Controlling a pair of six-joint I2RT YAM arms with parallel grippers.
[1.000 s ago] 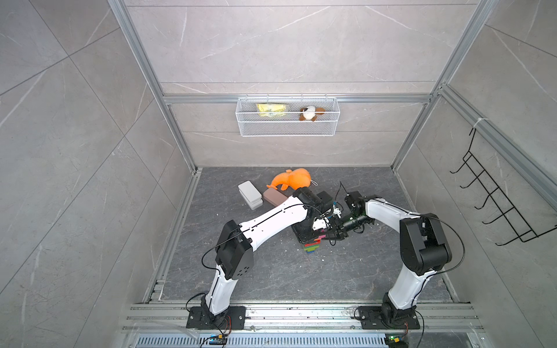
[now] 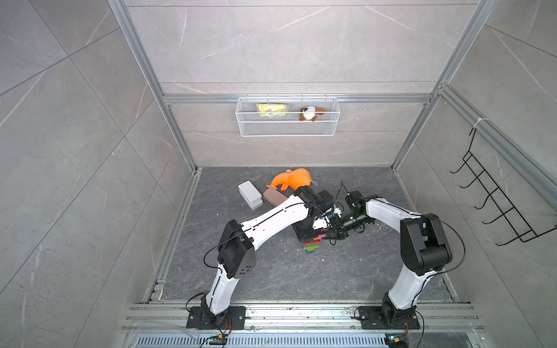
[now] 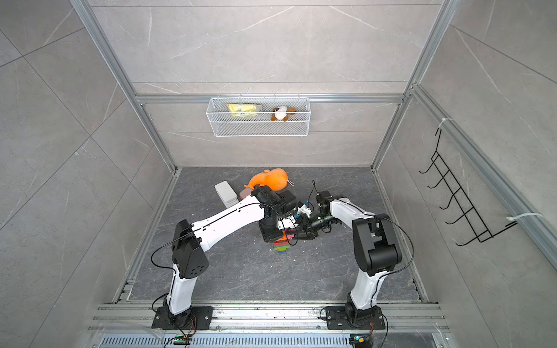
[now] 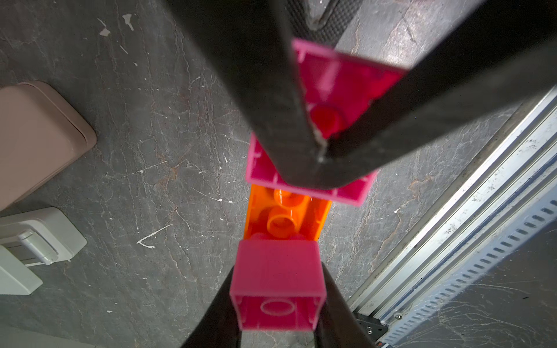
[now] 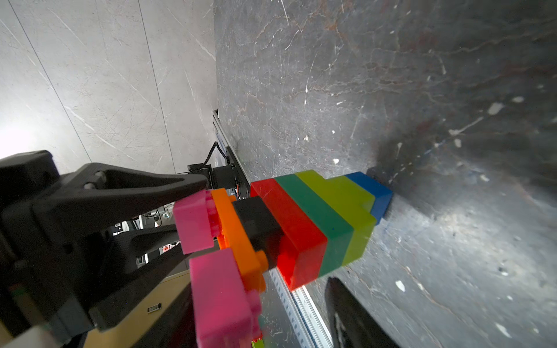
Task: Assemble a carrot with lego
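Observation:
The brick stack (image 5: 313,229) runs from a blue tip (image 5: 368,191) through lime, teal, red and black bricks to an orange brick (image 5: 235,237). My left gripper is shut on a pink brick at the orange brick's open underside; in the right wrist view, part of its studs still shows beside the orange. A second pink brick (image 5: 223,301) sits at the orange brick's other end and overhangs it. My right gripper is shut around the stack from the side, one finger across the second pink brick's underside. Its far finger's contact is partly hidden.
An orange plush (image 2: 294,178), a white case (image 2: 250,194) and a brownish case (image 2: 274,196) lie behind the arms. A wire basket (image 2: 287,127) hangs on the back wall. The front of the table is clear.
My left arm has shifted very slightly to the right. Both grippers and the bricks stay together at nearly the same spot.

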